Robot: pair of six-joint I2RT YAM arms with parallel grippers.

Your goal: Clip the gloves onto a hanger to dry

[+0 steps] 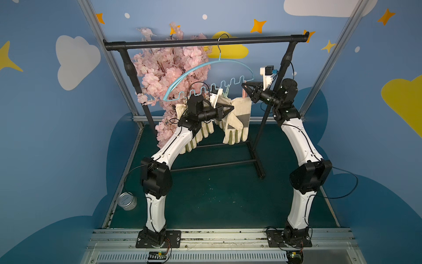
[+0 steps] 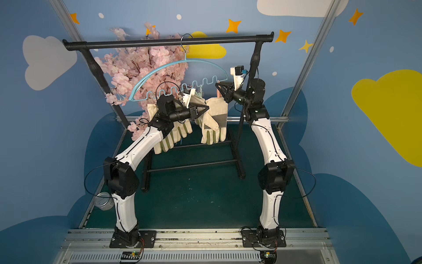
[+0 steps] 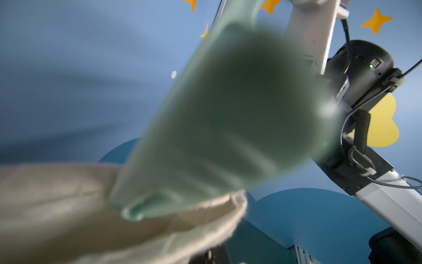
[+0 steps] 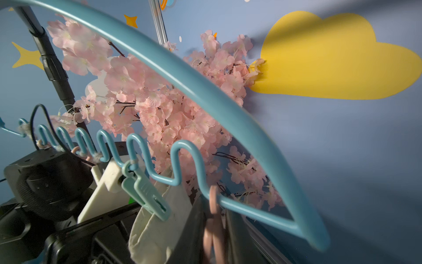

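The light blue hanger (image 1: 210, 61) hangs from the rack, its wavy lower bar holding small clips. My right gripper (image 1: 247, 87) is shut on a pink clip (image 4: 214, 215) near the hanger's right end. Below that clip is a cream glove (image 1: 241, 107) with a grey patch and green-striped fingers; my left gripper (image 1: 231, 108) appears shut on it. In the left wrist view a blurred green clip (image 3: 219, 114) covers the middle, over the open cuff (image 3: 219, 215); the left fingers are hidden there. Another glove (image 2: 163, 146) hangs farther left, behind the left arm.
The black rack bar (image 1: 175, 44) runs above the hanger. Pink blossoms (image 1: 164, 79) stand behind its left half. A green clip (image 4: 147, 193) hangs left of the pink one. A tin (image 1: 127, 201) sits at the floor's left edge; the front floor is clear.
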